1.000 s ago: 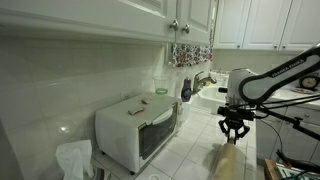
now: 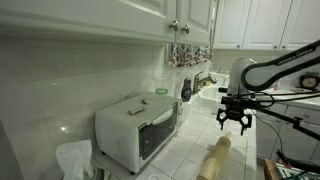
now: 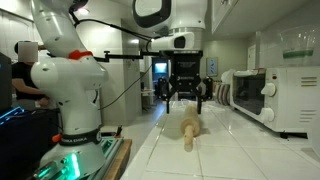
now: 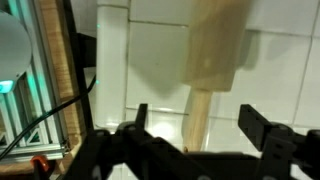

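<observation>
A wooden rolling pin [image 2: 214, 160] lies on the white tiled counter. In exterior view 2 its handle [image 3: 188, 140] points toward the camera. My gripper [image 2: 233, 128] is above the pin, its fingers spread apart with nothing between them. From the wrist view, the pin's thick barrel [image 4: 216, 45] runs to the top edge, and the thin handle passes below the gap between my fingers. The pin's far end is out of the wrist view.
A white toaster oven [image 2: 137, 128] stands against the wall, with a sink [image 2: 208, 98] beyond it. Tiles between pin and oven are clear. Along the counter's other side runs a wooden edge [image 3: 113, 160]. A white cloth or bag [image 2: 74, 160] lies at the near left.
My gripper was low at the pin's end; it has opened and risen slightly, leaving a gap. The pin has shifted left in exterior view 1 and now lies apart from the fingers.
</observation>
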